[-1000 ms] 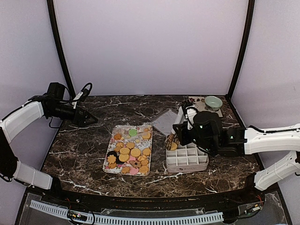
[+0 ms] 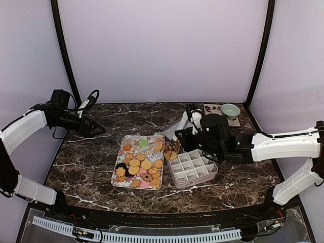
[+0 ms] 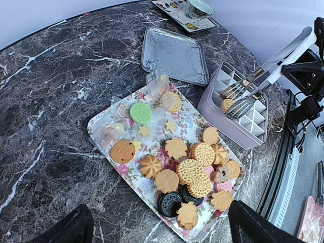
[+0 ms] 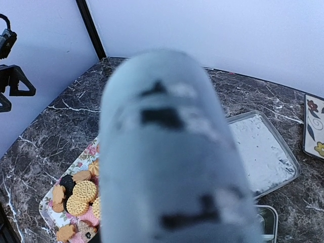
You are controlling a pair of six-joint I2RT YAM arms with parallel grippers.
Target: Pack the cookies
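Note:
A floral tray [image 2: 119,179] of assorted cookies, some in clear wrappers, lies mid-table. Right of it is a white divided box [image 2: 195,177]. My right gripper [image 2: 173,147] holds tong-like utensils whose slotted metal tips are at the box's left rim; a round cookie [image 3: 226,104] is between or under them, which I cannot tell exactly. In the right wrist view a pale, blurred part fills the middle. How far the right fingers are apart is unclear. My left gripper [image 2: 93,129] stands open at the left, away from the tray.
A metal tray [image 3: 173,53] lies behind the box. A patterned board [image 3: 169,12] with a green bowl [image 2: 230,110] sits at the back right. The left part of the table is clear.
The right arm and its utensils have moved left toward the cookie tray. The divided box has shifted left and turned. The left arm is unchanged.

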